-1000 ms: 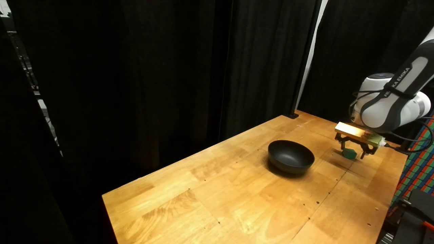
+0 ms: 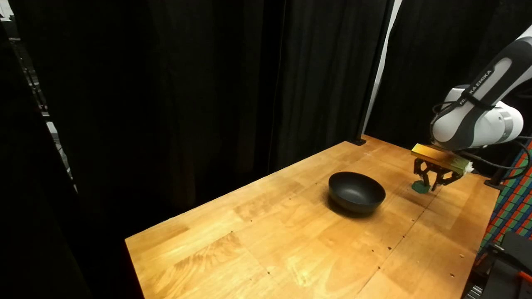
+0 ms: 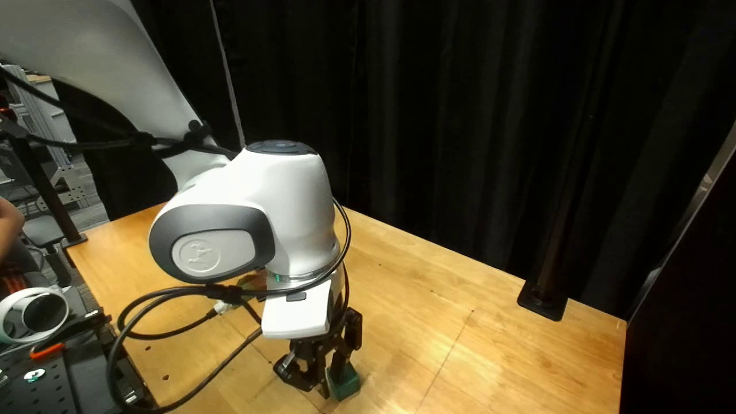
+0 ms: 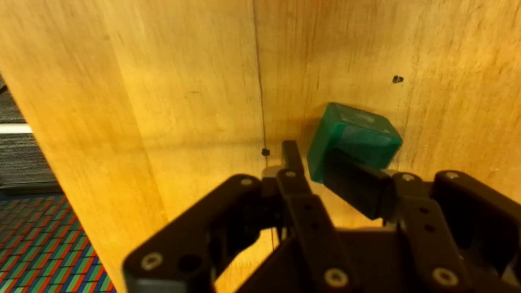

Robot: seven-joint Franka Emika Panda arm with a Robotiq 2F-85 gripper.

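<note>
A green block [image 4: 364, 129] sits tilted at an angle in the wrist view, apparently resting on the wooden tabletop. My gripper is part open, its two fingers close together. The right finger covers the block's near part, while the left finger [image 4: 292, 158] stands just off its left side. Most of the block lies beyond and to the right of the gap, so no hold on it shows. In exterior view 1 the block [image 2: 420, 187] is at the left finger of the gripper [image 2: 430, 187]. Exterior view 2 shows the block [image 3: 345, 383] partly behind a finger.
A black bowl [image 2: 356, 192] stands on the table [image 2: 299, 239], left of the gripper in exterior view 1. Much of the tabletop is bare. Dark curtains hang behind it. A loose cable [image 3: 186, 403] loops beside the arm.
The fingers have drawn much closer together and the gripper body sits slightly higher. The green block was between the spread fingers; it now appears a little further left, at the left finger.
</note>
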